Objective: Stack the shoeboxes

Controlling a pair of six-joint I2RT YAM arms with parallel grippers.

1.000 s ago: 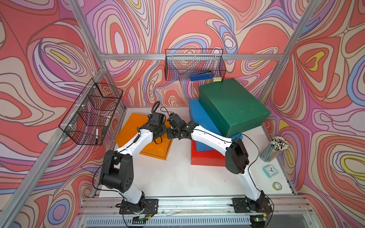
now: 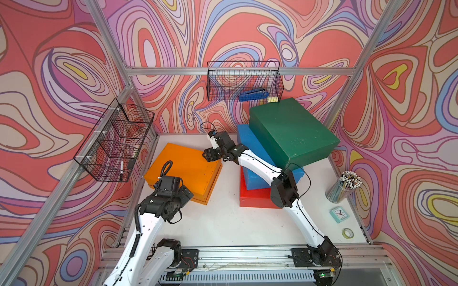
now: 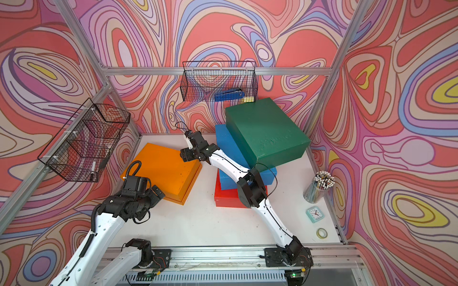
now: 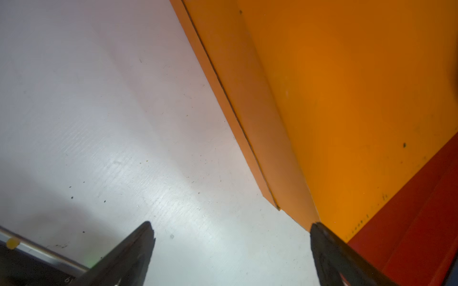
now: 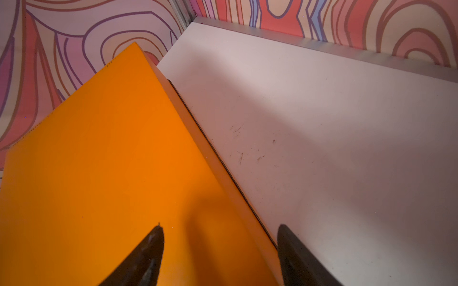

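Observation:
The orange shoebox (image 2: 183, 159) lies on the left of the table, turned at an angle. At its front edge is my left gripper (image 2: 186, 195), open; in the left wrist view the box's lower corner (image 4: 295, 195) comes between the spread fingers with no grip on it. My right gripper (image 2: 210, 153) is open above the box's back right edge; in the right wrist view that edge (image 5: 224, 176) runs down between its fingers. On the right a red shoebox (image 2: 257, 196) is at the bottom, a blue one (image 2: 255, 176) on it, and a big green one (image 2: 293, 131) on top, turned and overhanging.
A jar of pencils, a small clock (image 2: 339, 214) and a tape roll (image 2: 347, 233) stand at the right edge. Wire baskets hang on the left (image 2: 114, 143) and back (image 2: 244, 83). The front middle of the table is bare.
My left gripper has swung from the box's right side to its front left, nearer the table's front. The right has shifted slightly back. The orange box's front corner sits a little nearer the front.

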